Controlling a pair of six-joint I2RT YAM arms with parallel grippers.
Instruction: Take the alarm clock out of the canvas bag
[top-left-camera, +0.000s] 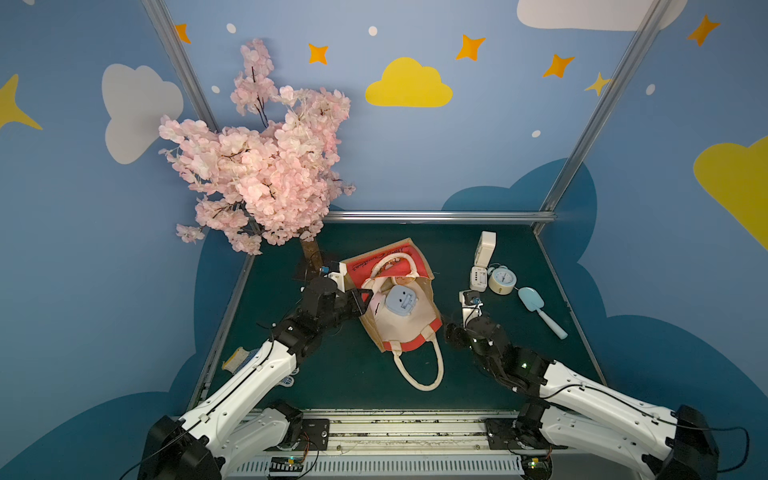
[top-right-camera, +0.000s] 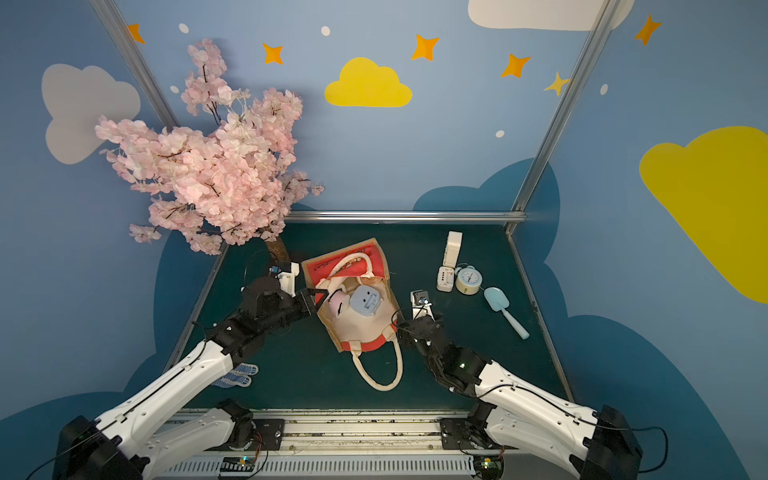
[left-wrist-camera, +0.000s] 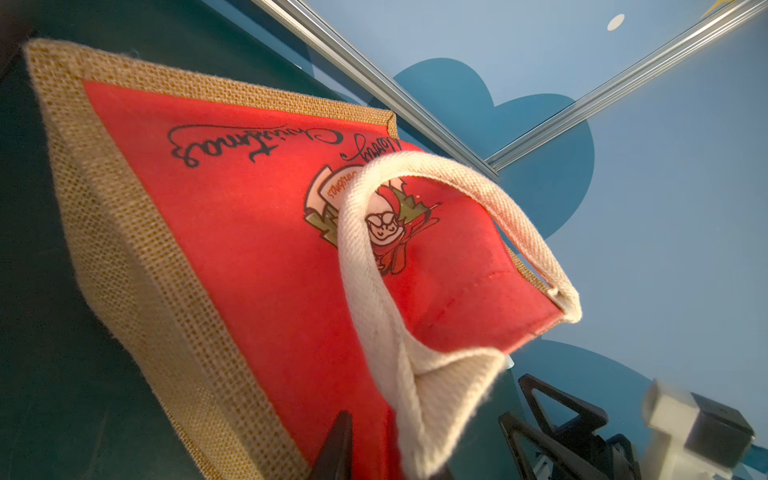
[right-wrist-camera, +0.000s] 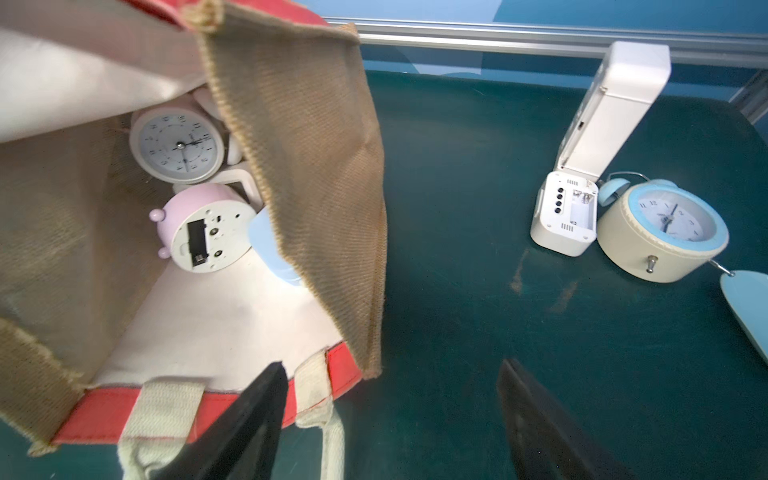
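The canvas bag (top-left-camera: 388, 320) lies mid-table, its burlap side (right-wrist-camera: 312, 192) and red Christmas panel (left-wrist-camera: 256, 264) visible. Inside are a white clock (right-wrist-camera: 177, 145), a pink clock (right-wrist-camera: 208, 232) showing its back, and a pale blue object (top-right-camera: 365, 299). My left gripper (top-left-camera: 364, 297) is at the bag's left upper edge by the white handle (left-wrist-camera: 360, 264); its fingers are mostly hidden, so its state is unclear. My right gripper stands open, low beside the bag's right side, with nothing between its fingers.
A white open case (right-wrist-camera: 564, 212), a cream alarm clock (right-wrist-camera: 648, 248) and a light blue scoop (top-left-camera: 531, 298) stand or lie at the right. Blossom branches (top-left-camera: 264, 176) overhang the back left. Blue-dotted white gloves (top-right-camera: 236, 376) lie front left. Table between bag and case is clear.
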